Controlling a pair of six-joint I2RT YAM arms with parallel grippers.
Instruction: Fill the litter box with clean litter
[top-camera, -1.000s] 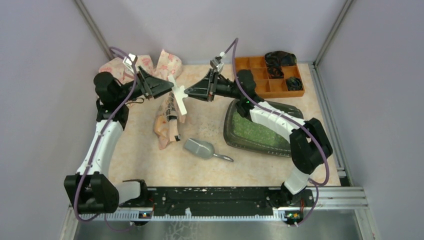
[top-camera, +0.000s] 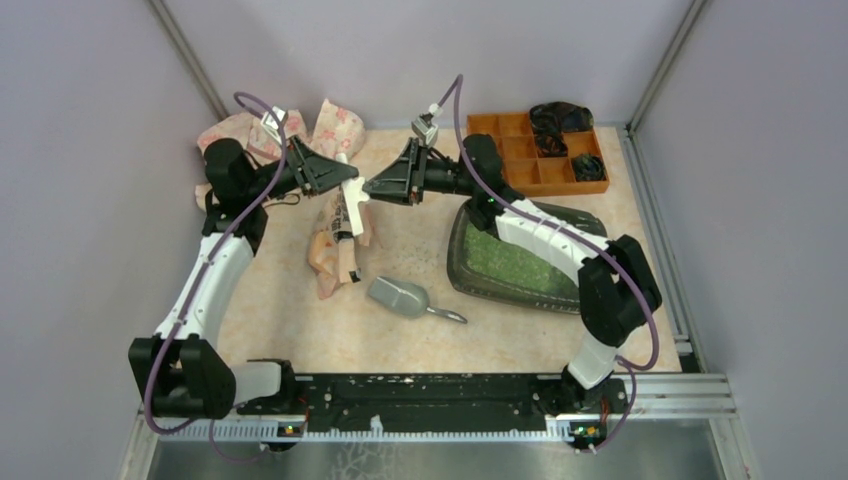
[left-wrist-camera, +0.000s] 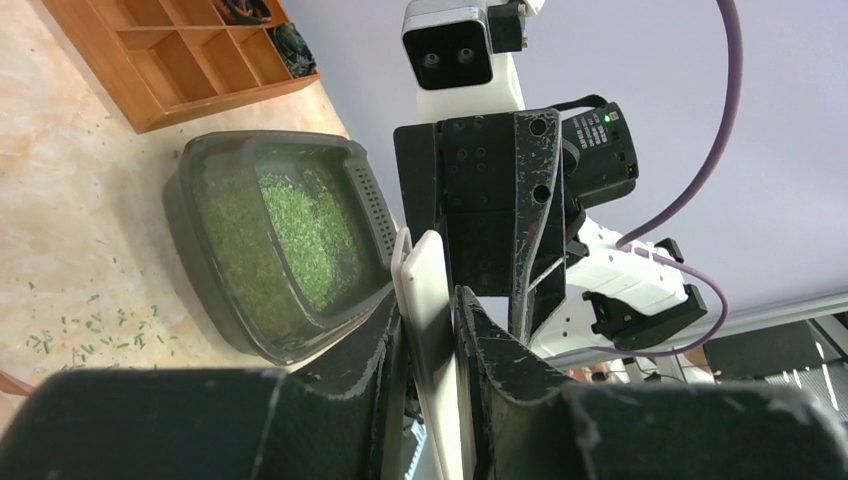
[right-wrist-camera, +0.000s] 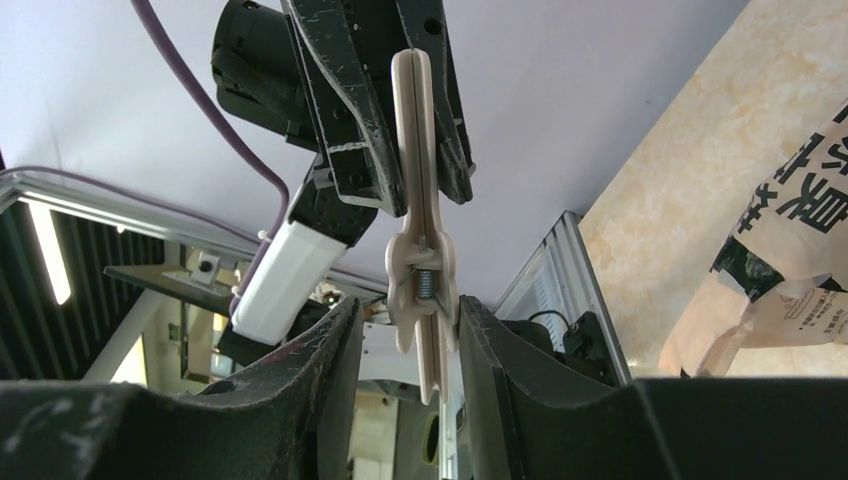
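A white clip (top-camera: 354, 206) is held up between the two grippers over the litter bag (top-camera: 330, 255). My left gripper is shut on the clip. My right gripper is at the clip's spring part; whether its fingers grip it is hard to tell. The litter box (top-camera: 520, 260), with green pellets in it, lies on the right, partly under the right arm. A grey scoop (top-camera: 400, 297) lies front centre. The bag (right-wrist-camera: 780, 260) shows crumpled in the right wrist view.
An orange divided tray (top-camera: 530, 175) with dark items stands at the back right. Pink patterned bags (top-camera: 335, 130) lie at the back left. Stray pellets are scattered beside the box. The table's front left is clear.
Both grippers and the white clip have shifted slightly, the left one to the right, the right one leftward; the clip stands more upright. Bag, scoop and box are unchanged.
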